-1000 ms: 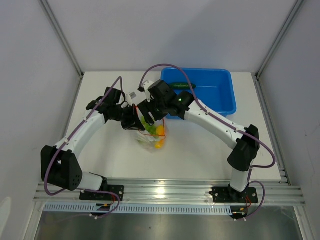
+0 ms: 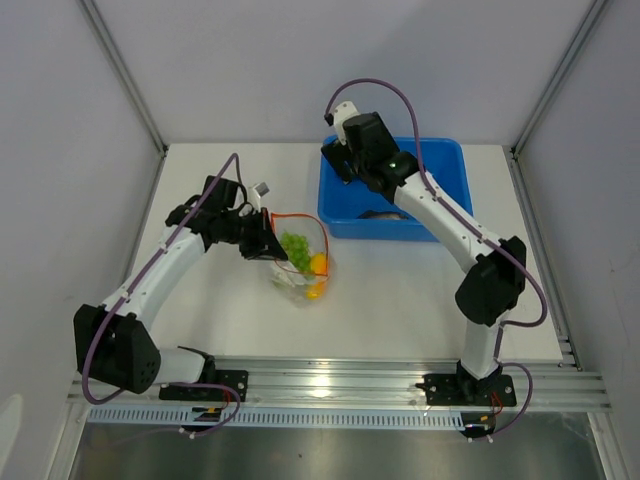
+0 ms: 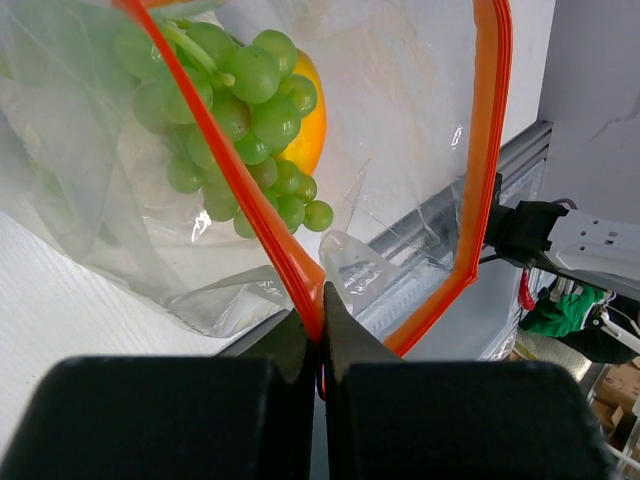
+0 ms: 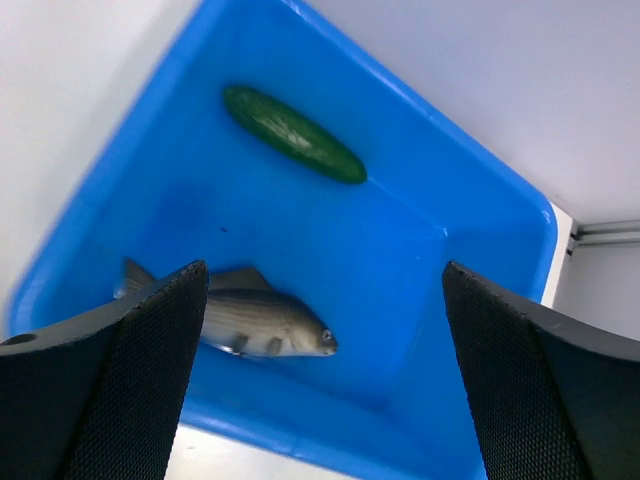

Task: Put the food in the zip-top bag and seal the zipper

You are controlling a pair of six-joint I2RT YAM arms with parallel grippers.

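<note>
The zip top bag stands open on the table, with green grapes and a yellow-orange item inside. My left gripper is shut on the bag's orange zipper rim at its near end. My right gripper is open above the blue bin, nothing between its fingers. In the right wrist view a green cucumber lies toward the back of the bin and a grey fish toward the front.
The white table is clear in front of the bin and left of the bag. The aluminium rail runs along the front edge.
My right gripper has moved from over the bag up and right to over the blue bin. The left arm has barely moved.
</note>
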